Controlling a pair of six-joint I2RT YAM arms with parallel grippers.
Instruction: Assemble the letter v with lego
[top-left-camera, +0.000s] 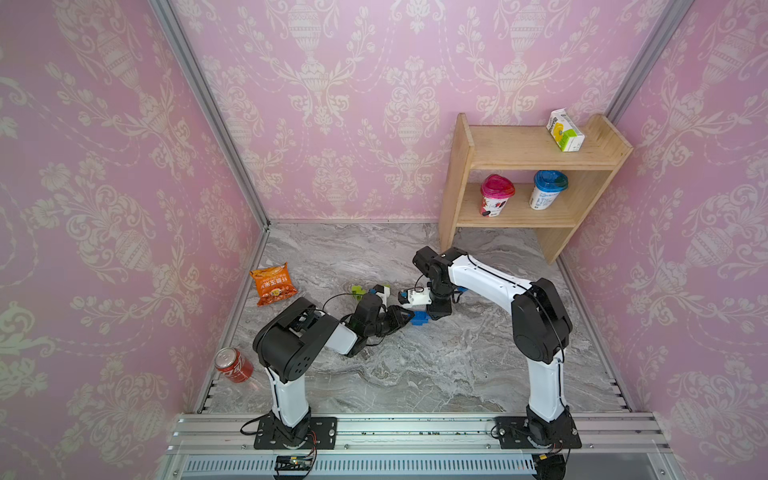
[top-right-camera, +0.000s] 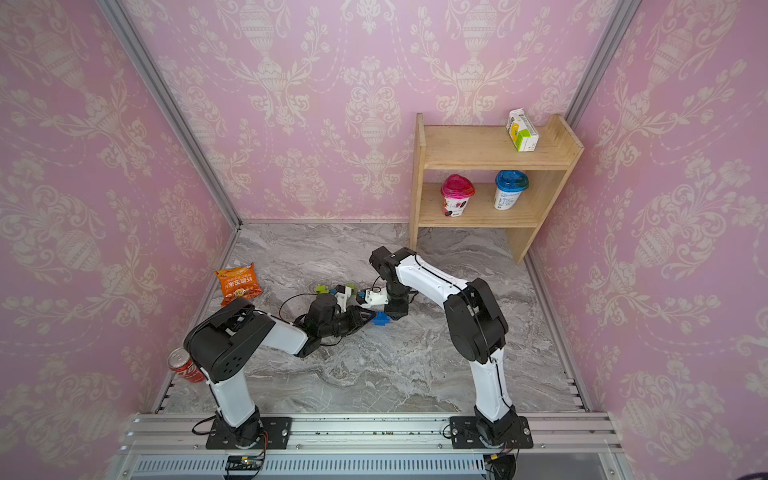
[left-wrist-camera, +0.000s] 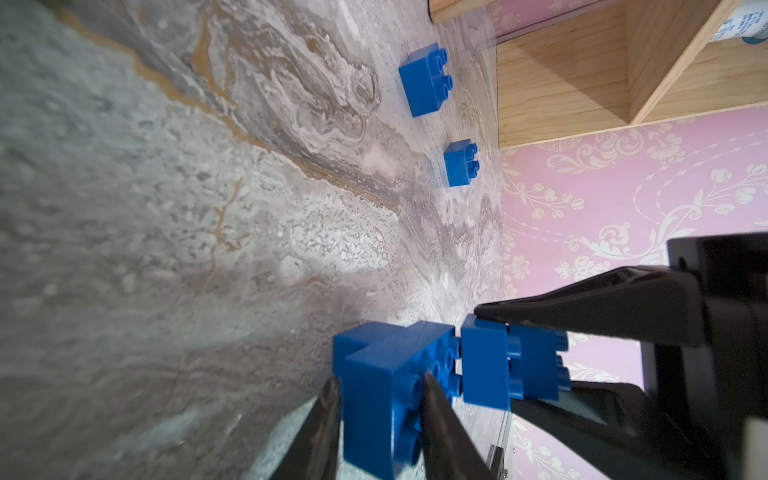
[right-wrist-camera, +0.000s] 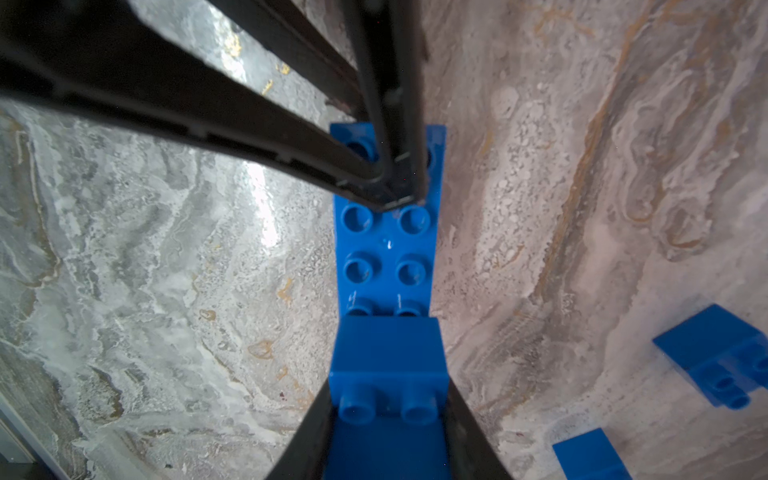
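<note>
My right gripper is shut on a small blue brick (right-wrist-camera: 388, 348), seen lined up with the end of a long blue brick piece (right-wrist-camera: 385, 244) on the table. In the left wrist view the held brick (left-wrist-camera: 485, 364) meets or nearly meets the studded side of the blue assembly (left-wrist-camera: 369, 404); any gap there is too small to tell. My left gripper has a finger on each side of that assembly's near end. Whether these fingers press on it cannot be told. From above, blue bricks (top-left-camera: 420, 317) show between both grippers.
Two loose blue bricks, one (left-wrist-camera: 424, 80) nearer and one (left-wrist-camera: 461, 162) farther, lie apart on the marble. Behind my left gripper are green bricks (top-left-camera: 357, 289). A wooden shelf (top-left-camera: 466, 172) stands at the back right. The front of the table is clear except for a red can at the left.
</note>
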